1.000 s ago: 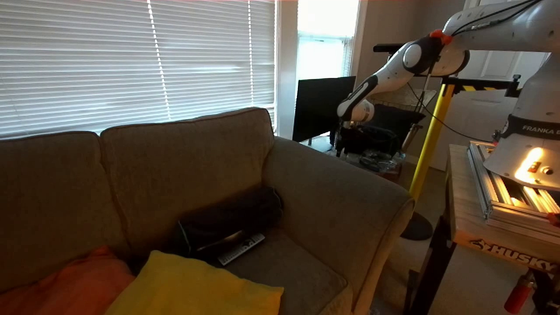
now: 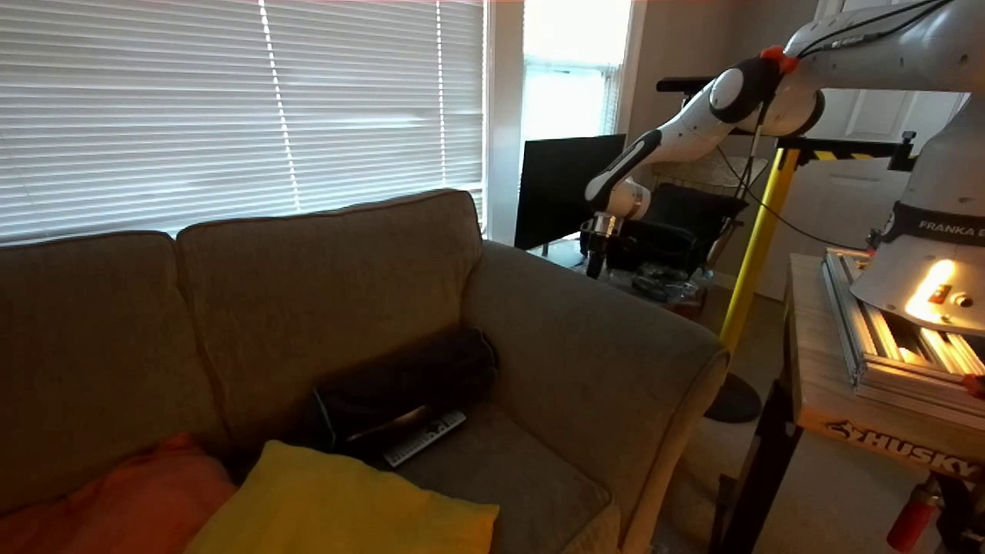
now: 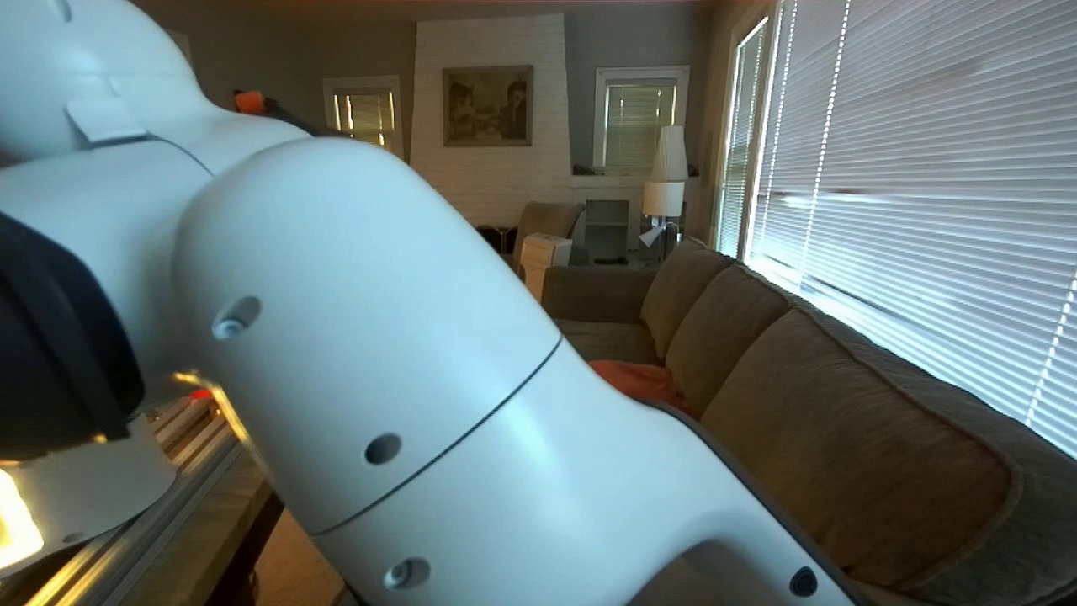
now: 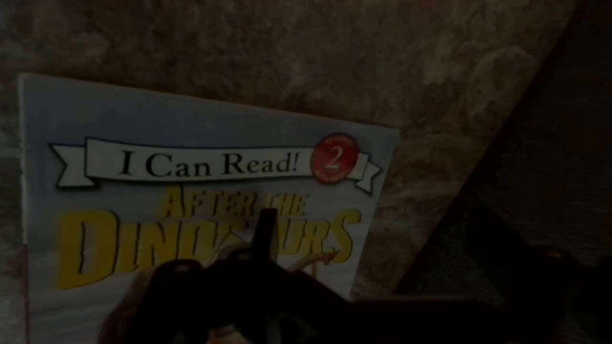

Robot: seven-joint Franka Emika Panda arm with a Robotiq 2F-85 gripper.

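My gripper (image 2: 597, 257) hangs low beyond the sofa's right arm, fingers pointing down. In the dark wrist view, one finger (image 4: 265, 232) shows as a silhouette across the title of a book (image 4: 114, 120). The fingers stand open, and nothing is seen held between them. "I Can Read!" and "After the Dinosaurs" are printed on the book's cover, with a red level-2 badge. It lies on a mottled brown surface (image 4: 447, 103); its lower part is out of frame or behind the gripper. How far the fingers are above it I cannot tell.
Nearby are the sofa's arm (image 2: 591, 342), a black screen (image 2: 563, 189) and a chair with a dark item (image 2: 688, 217). A remote (image 2: 425, 438), a dark bolster (image 2: 406, 383) and a yellow pillow (image 2: 342, 503) rest on the sofa. A yellow stand (image 2: 762, 231) rises behind.
The wrist and gripper have shifted slightly left in exterior view 1, and the gripper appears turned. The sofa and the things on it have not moved.
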